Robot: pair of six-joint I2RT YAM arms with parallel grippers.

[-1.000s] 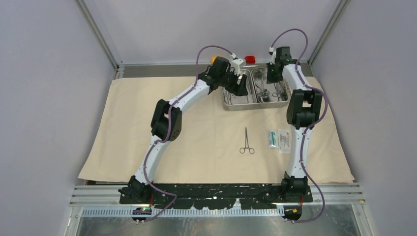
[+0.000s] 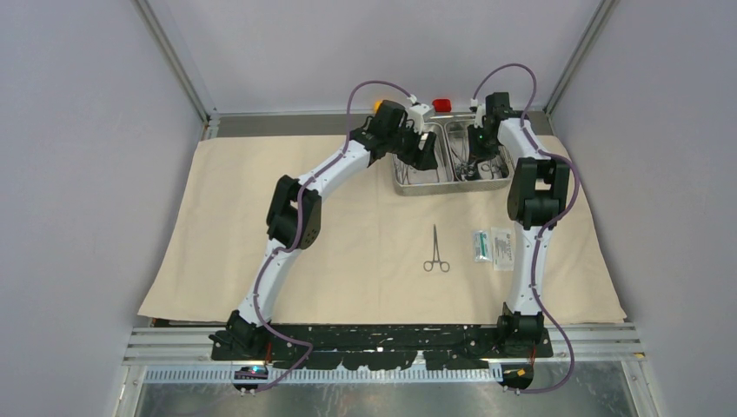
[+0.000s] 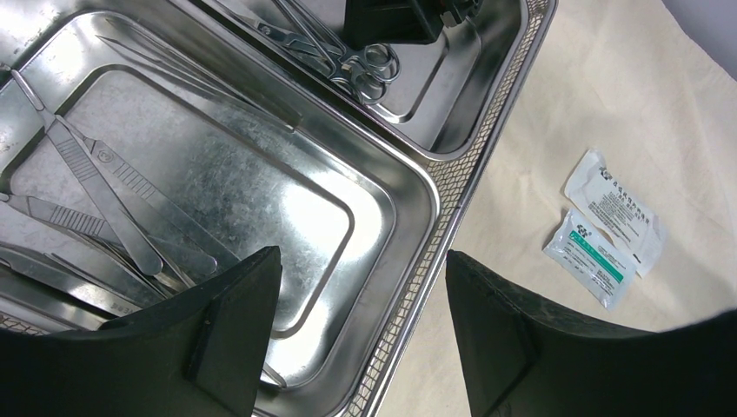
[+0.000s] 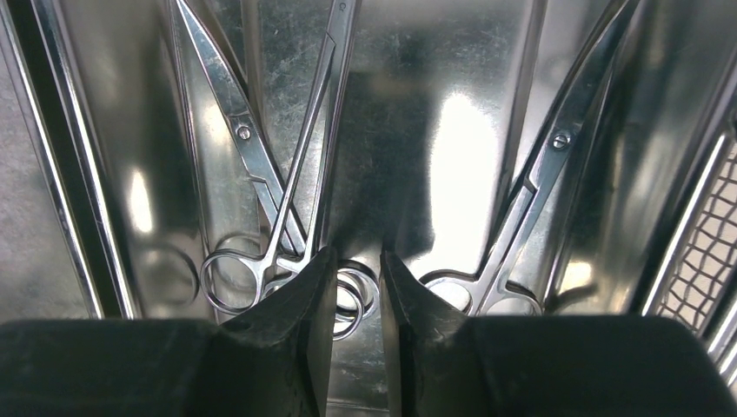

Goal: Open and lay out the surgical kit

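Note:
In the top view, a metal tray (image 2: 458, 186) with two compartments stands at the back. Above its right compartment, my right gripper points down with a narrow gap between its fingers. The handle rings of a slim clamp (image 4: 317, 130) and of scissors (image 4: 239, 126) beneath it lie close to the fingertips, partly hidden by them. Another pair of scissors (image 4: 547, 165) lies to the right. My left gripper hangs open over the left compartment, holding nothing. Scalpel handles (image 3: 96, 174) and tweezers (image 3: 204, 82) lie in there.
On the cloth (image 2: 348, 261) in front of the tray lie a clamp (image 2: 435, 250), a packet with a green stripe (image 2: 481, 246) and a white packet (image 2: 502, 249). The left part of the cloth is bare. Red (image 2: 441, 105) and yellow objects sit behind the tray.
Over the last second my right gripper has come lower and slightly toward the front in the right compartment, nearer the handle rings. My left arm and the laid-out items have stayed put.

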